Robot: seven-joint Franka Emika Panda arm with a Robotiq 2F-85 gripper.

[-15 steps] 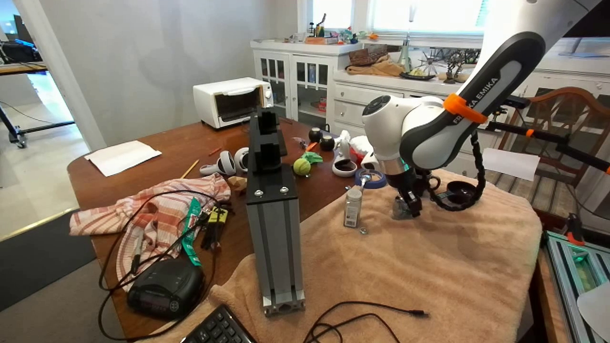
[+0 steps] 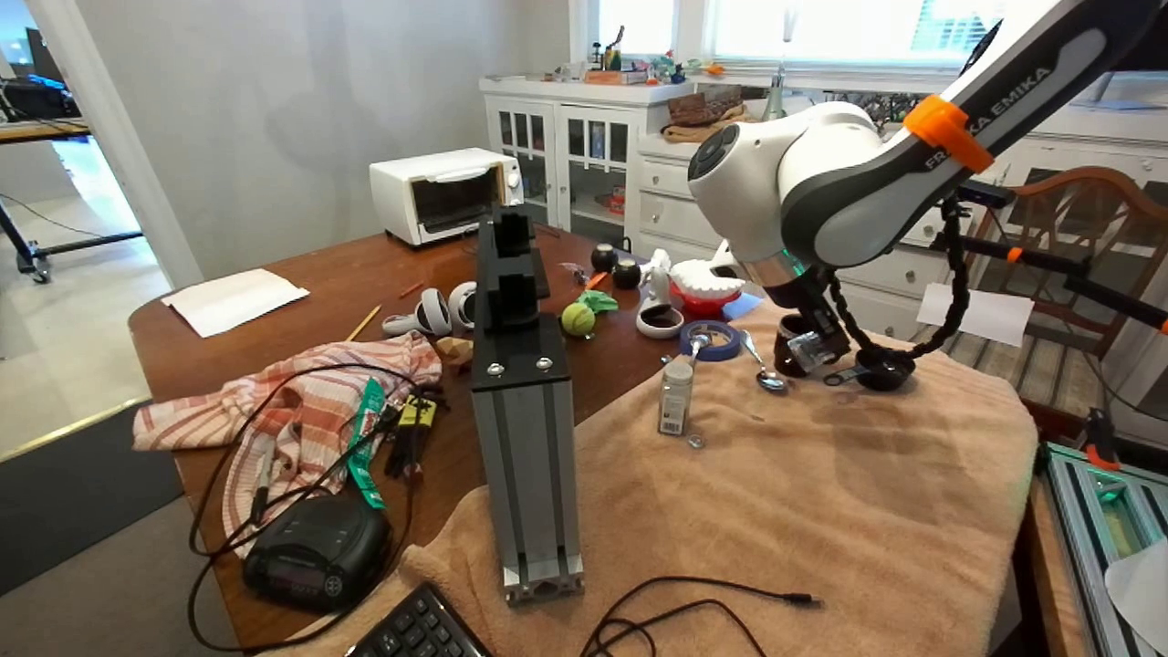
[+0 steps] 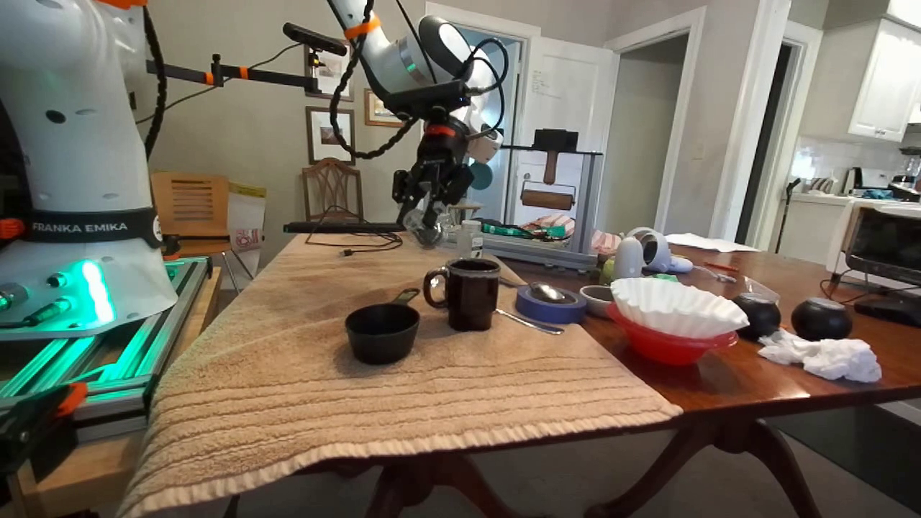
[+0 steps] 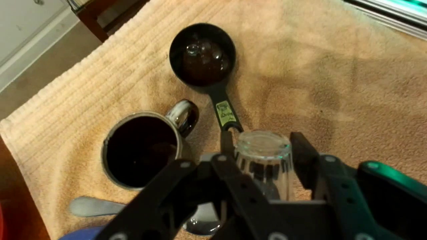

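Note:
A small clear glass [image 4: 264, 170] is held off the towel by my gripper, with one black finger on each side. From the second exterior view, the glass [image 3: 424, 228] hangs beyond the dark mug [image 3: 474, 298], beneath the gripper [image 3: 429, 203]. A black measuring cup [image 4: 218, 94] with a labelled handle lies on the towel; its bowl has something dark and shiny inside. The mug [image 4: 107, 154] stands upright beside it, dark within. In the first exterior view the glass [image 2: 808, 351] appears in front of the mug, partly covering it.
Near the mug lie a spoon [image 2: 769, 380] and a roll of blue tape [image 2: 714, 350]. A shaker bottle [image 2: 675, 396] stands on the towel. A metal-profile stand [image 2: 531, 471] rises at the table's middle. The towel's right side [image 2: 876, 493] is bare.
The glass, held in my gripper, has risen from near the towel and moved toward the mug and measuring cup. The arm now leans more.

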